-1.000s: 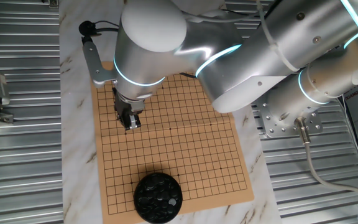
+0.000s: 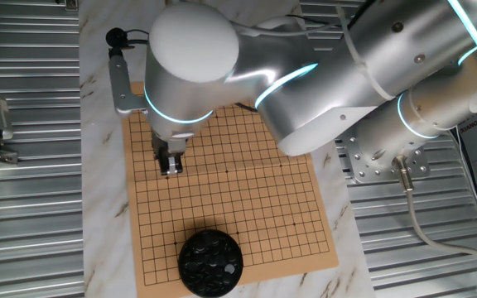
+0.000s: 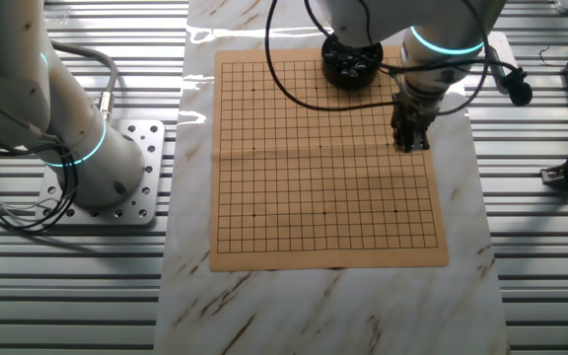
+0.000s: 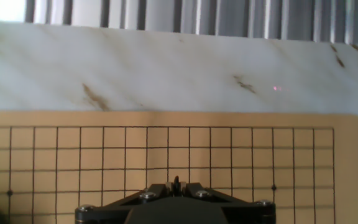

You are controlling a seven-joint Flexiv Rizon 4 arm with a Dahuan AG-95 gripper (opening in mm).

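The tan Go board [image 2: 247, 215] lies on the marble table, its grid empty of stones wherever it shows. A round black bowl [image 2: 210, 263] full of black stones stands on one corner area of the board. Well away from that bowl, my gripper [image 2: 171, 168] points down over the board near its long edge. In the wrist view the gripper is shut, and a thin dark piece, seemingly a black stone [image 4: 176, 183] seen edge-on, stands between the fingertips. The height of the fingertips above the board is hard to judge.
A strip of bare marble [image 4: 166, 74] borders the board, with ribbed metal beyond. Cables [image 3: 343, 106] loop from the arm across the view. The arm hides part of the board in the first exterior view.
The arm's wrist has shifted slightly left in the first exterior view, and the gripper hangs straighter down than before. The bowl and board have stayed put.
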